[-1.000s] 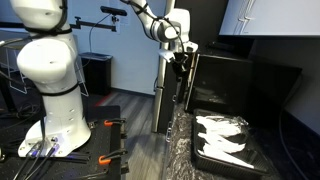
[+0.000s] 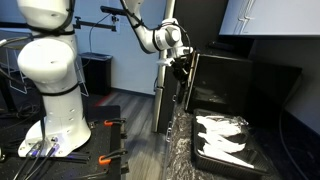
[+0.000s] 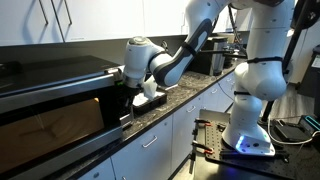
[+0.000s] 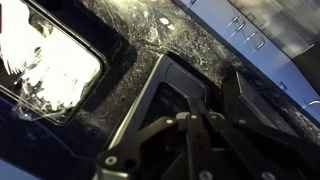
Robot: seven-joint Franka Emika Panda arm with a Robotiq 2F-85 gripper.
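Black fingers of my gripper stand close together at the lower right of the wrist view; the gripper is shut, and nothing shows between them. Below and beside it lies a dark device with a silver rim (image 4: 150,98) on the speckled counter. A black tray (image 4: 98,62) holding crumpled white material (image 4: 45,62) is at the upper left there, apart from the gripper. Exterior view 1 shows the same tray (image 2: 200,162) on the counter at right. My white arm (image 2: 50,65) rises at the left.
My arm reaches over by the counter's far end, close to a dark oven-like box (image 2: 240,85). Exterior view 2 has my white arm (image 3: 140,75) in front of the cabinets. A dark block (image 4: 258,105) lies right of the rimmed device.
My arm has tilted its wrist and lowered it toward the counter. The tray looks unmoved, while my arm has moved a little.
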